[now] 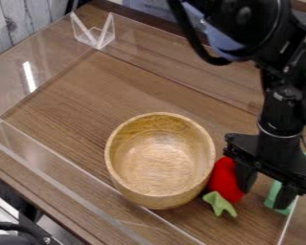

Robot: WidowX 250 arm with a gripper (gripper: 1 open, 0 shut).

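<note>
My black gripper (266, 161) is low at the right, over a red object (225, 179) with a light green top (220, 205), which lies just right of a tan wooden bowl (157, 157). The gripper's fingertips reach down around or beside the red object; whether they touch it I cannot tell. A green block (279, 199) lies to the right, partly behind the gripper.
The wooden table (92, 96) is mostly clear to the left and behind. A small clear plastic item (95, 31) sits at the back left.
</note>
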